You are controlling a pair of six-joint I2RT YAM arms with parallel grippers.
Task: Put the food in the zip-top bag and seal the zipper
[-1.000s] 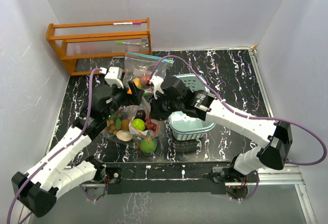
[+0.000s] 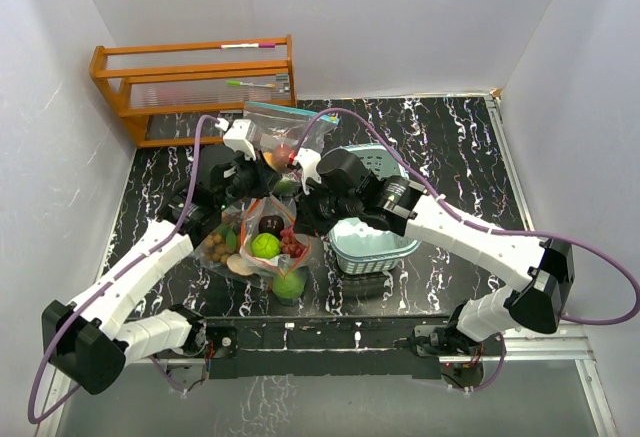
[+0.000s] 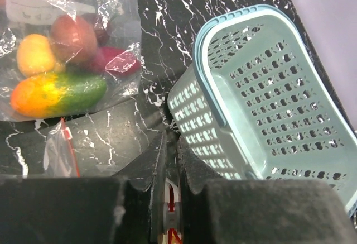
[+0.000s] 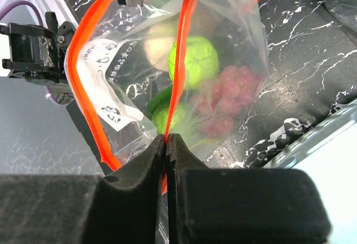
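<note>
An open zip bag with an orange-red zipper (image 4: 89, 96) holds a bright green round item (image 2: 266, 246), red grapes (image 2: 293, 243) and a dark round item (image 2: 270, 224). My right gripper is shut on the near end of the bag's zipper edge. Across the mouth, my left gripper (image 2: 268, 185) is shut at the far side of the rim; in its wrist view a red zipper strip (image 3: 172, 196) shows between the fingers. Between the two grippers the mouth still gapes on one side. The left fingertips are partly hidden in the right wrist view.
A pale green basket (image 2: 372, 247) stands right of the bag. Behind lies another clear bag with mango-like fruit (image 3: 58, 94). A bag of small round produce (image 2: 218, 247) lies at left, a wooden rack (image 2: 200, 72) at the back.
My left arm has shifted right, and its gripper has come in to the bag's far rim, its fingers closing. My right arm has stayed almost still.
</note>
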